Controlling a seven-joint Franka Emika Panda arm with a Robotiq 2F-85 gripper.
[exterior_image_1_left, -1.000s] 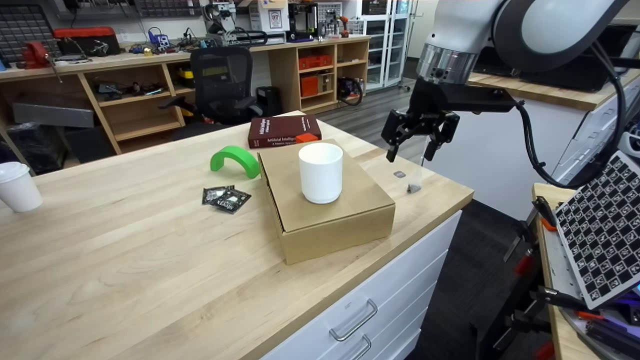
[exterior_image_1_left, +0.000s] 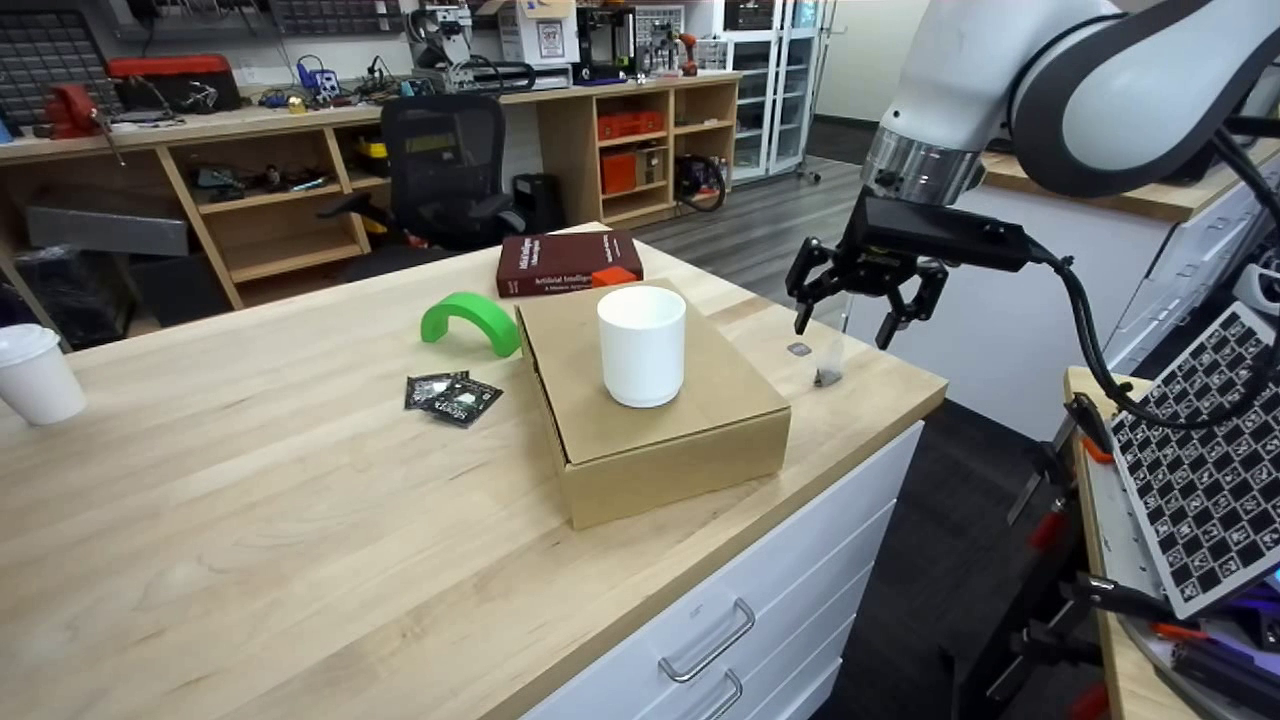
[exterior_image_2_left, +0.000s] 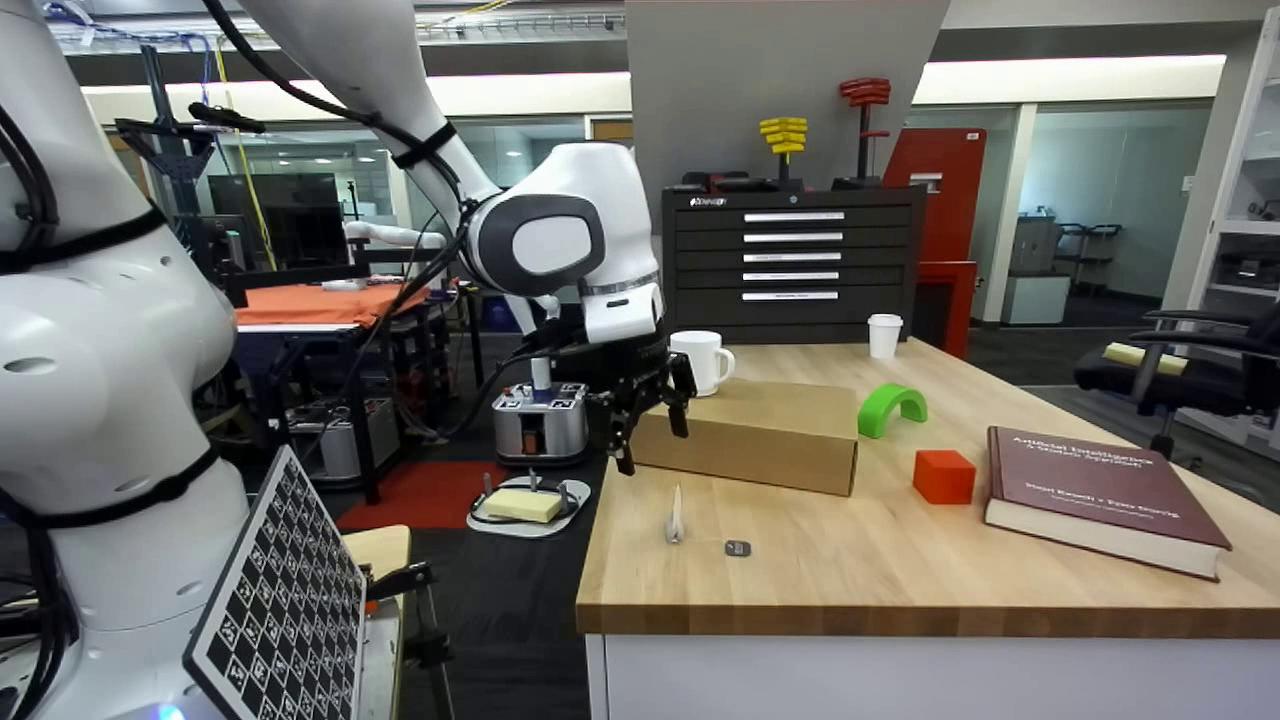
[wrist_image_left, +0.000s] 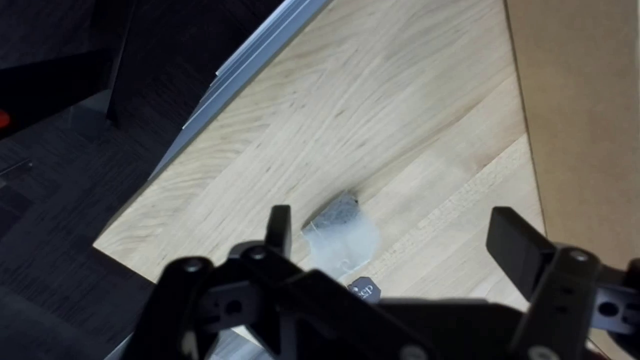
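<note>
My gripper (exterior_image_1_left: 845, 335) is open and empty, hanging above the corner end of the wooden table. Below it a pale teabag (wrist_image_left: 340, 236) lies on the wood; in the wrist view it appears between the two fingers, nearer the left one. Its dark tag (wrist_image_left: 364, 290) sits beside it, partly covered by the gripper's body in that view. A white mug (exterior_image_1_left: 642, 346) stands upright on top of a closed cardboard box (exterior_image_1_left: 679, 476). The second exterior view shows the mug's handle and, in front of the box, the teabag (exterior_image_2_left: 675, 516) apart from the fingers.
A green arch (exterior_image_1_left: 470, 320), black sachets (exterior_image_1_left: 452, 397) and a maroon book (exterior_image_1_left: 569, 263) lie beyond the box. A red block (exterior_image_2_left: 944, 476) stands near the book. At the far end is a paper cup (exterior_image_2_left: 884, 336). The table edge runs close to the teabag.
In exterior view 1 my gripper has shifted right and slightly lower, its fingers still apart. The teabag, box and mug stay where they were.
</note>
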